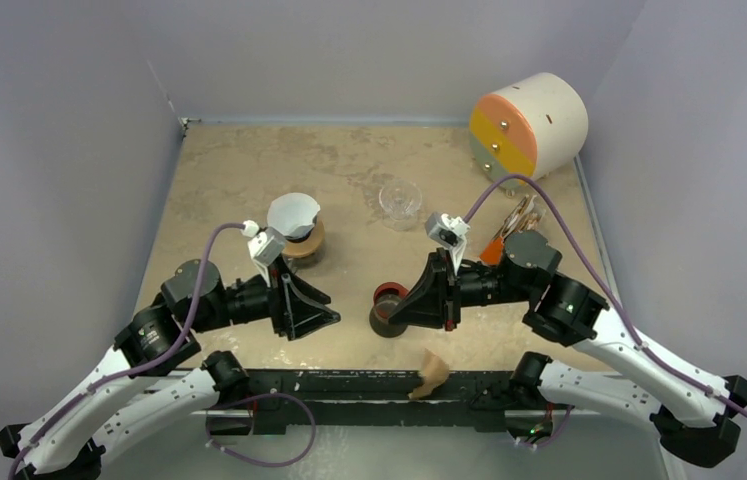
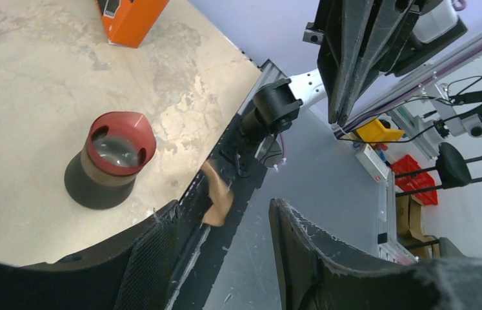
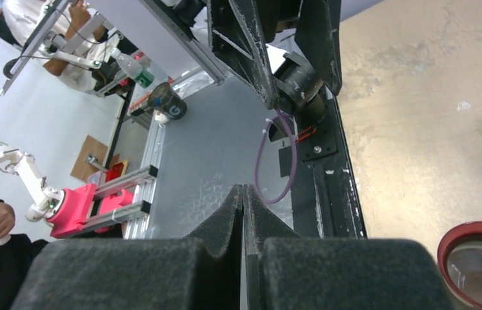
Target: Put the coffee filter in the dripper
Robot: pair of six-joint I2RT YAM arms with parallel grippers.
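Observation:
The brown paper coffee filter [image 1: 431, 374] is apart from both grippers, over the black rail at the table's front edge; it looks blurred in the left wrist view, where the filter [image 2: 217, 194] shows above the dark rail. My left gripper [image 1: 337, 308] is open, its fingers parted with nothing between them. Shut with nothing showing between its fingers is my right gripper [image 1: 395, 322], close beside a red-rimmed cup-like vessel [image 1: 386, 300]. In the left wrist view this vessel [image 2: 117, 152] stands upright on the table with its top open and empty; whether it is the dripper I cannot tell.
A white bowl-shaped piece [image 1: 294, 214] on a wooden-collared vessel [image 1: 307, 244] stands behind my left gripper. Further back is a clear glass [image 1: 400, 200]. The drawer unit [image 1: 529, 130] and an orange holder [image 1: 494, 250] occupy the right side. The table's back left is clear.

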